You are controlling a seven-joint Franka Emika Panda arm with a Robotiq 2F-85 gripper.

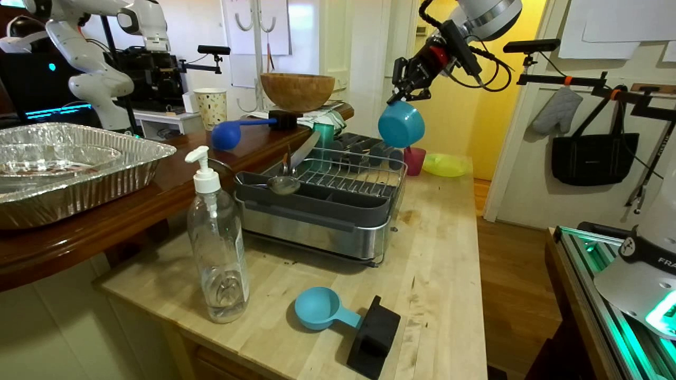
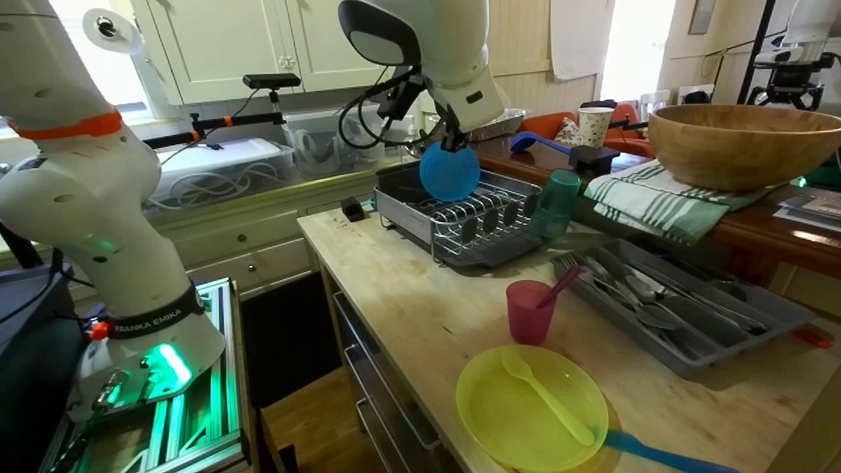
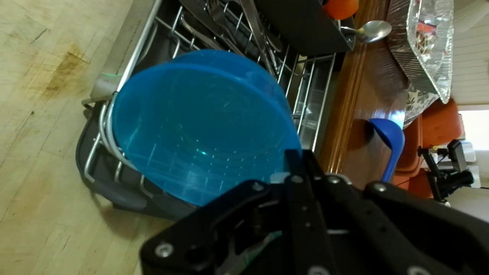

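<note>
A translucent blue bowl hangs tilted in the air beneath my gripper, whose fingers are closed on its thin rim. In the wrist view the bowl fills the middle, with the fingertips meeting at its right edge. Exterior view 2 shows the bowl in front of part of the dish rack; a gap below it is seen in exterior view 1. The rack's wire floor looks largely bare there.
Cutlery lies in the rack. A green cup, pink cup, yellow plate and cutlery tray occupy the counter's far part. Near the front stand a soap bottle and a light-blue scoop. Bare wood runs along the rack's side.
</note>
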